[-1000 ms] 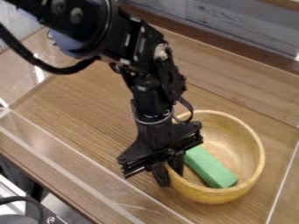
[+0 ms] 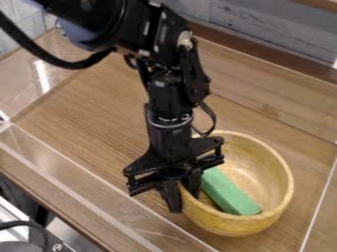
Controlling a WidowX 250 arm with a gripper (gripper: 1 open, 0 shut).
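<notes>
My black gripper [image 2: 176,190] reaches down from the top over the left side of a yellow bowl [image 2: 270,175], its fingertips shut at the bowl's left rim. The rim appears to be between the fingers, though the black fingers partly hide it. A green block [image 2: 230,193] lies inside the bowl, slanting from upper left to lower right, its upper end close behind the gripper.
The wooden table [image 2: 82,128] is clear to the left and behind the bowl. A light panelled wall [image 2: 263,39] runs along the back. The table's front left edge has a dark cable nearby.
The gripper and bowl have shifted slightly over the last second, with the bowl moving a little and the gripper staying at its left rim.
</notes>
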